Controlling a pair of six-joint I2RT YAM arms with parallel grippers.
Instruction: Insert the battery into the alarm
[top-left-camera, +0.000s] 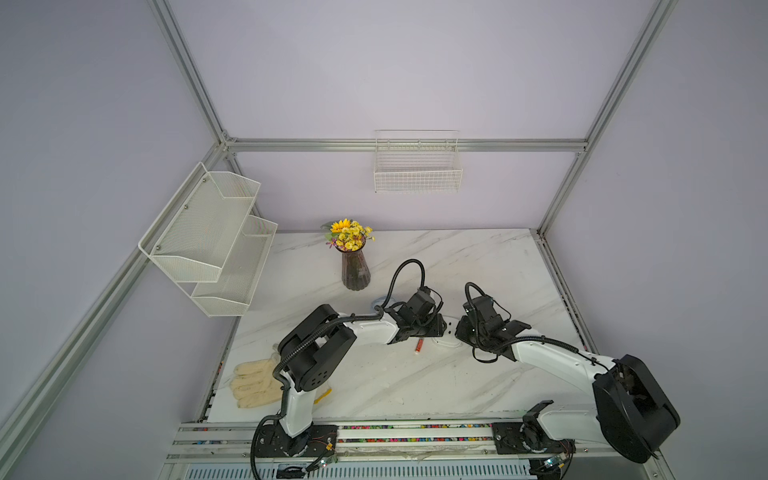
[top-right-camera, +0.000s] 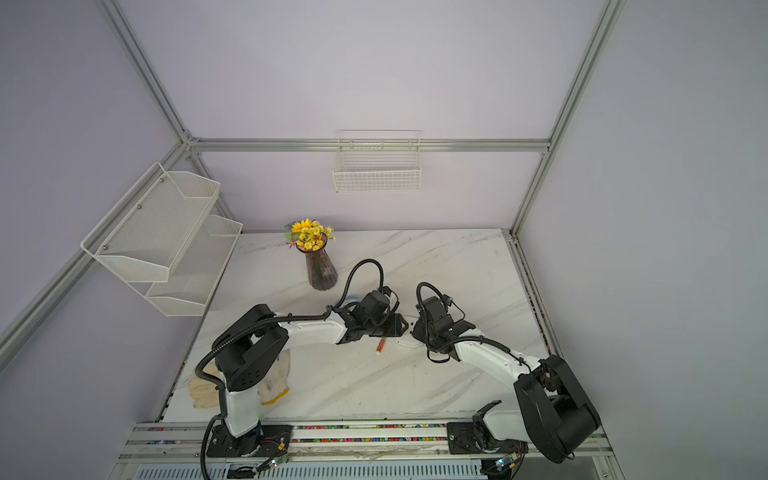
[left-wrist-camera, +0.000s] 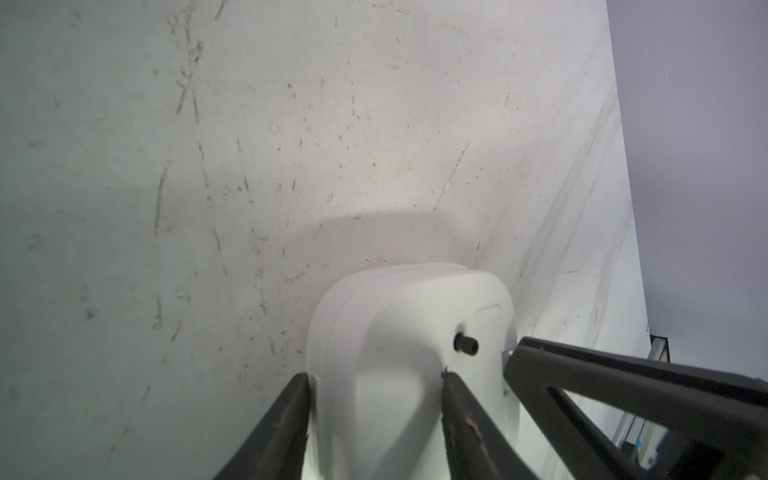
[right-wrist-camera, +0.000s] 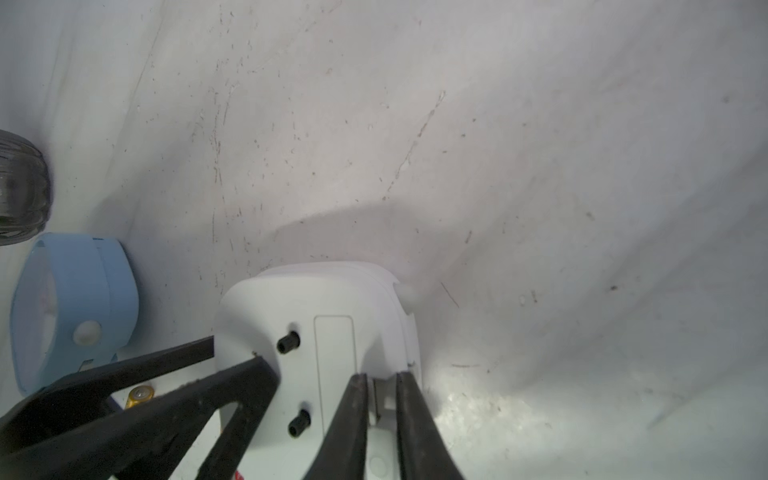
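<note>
The white alarm lies mid-table between both arms. In the left wrist view my left gripper is shut on its white body, one finger at each side. In the right wrist view my right gripper is shut at the alarm's side edge, by a recess; whether anything is between its fingertips is unclear. A small white piece lies just below those fingertips. A gold battery lies left of the alarm, partly hidden by the gripper's black bracket.
A blue device sits behind the alarm. A flower vase stands at the back, gloves lie front left, and a red-orange item lies near the alarm. The back right and front middle are clear.
</note>
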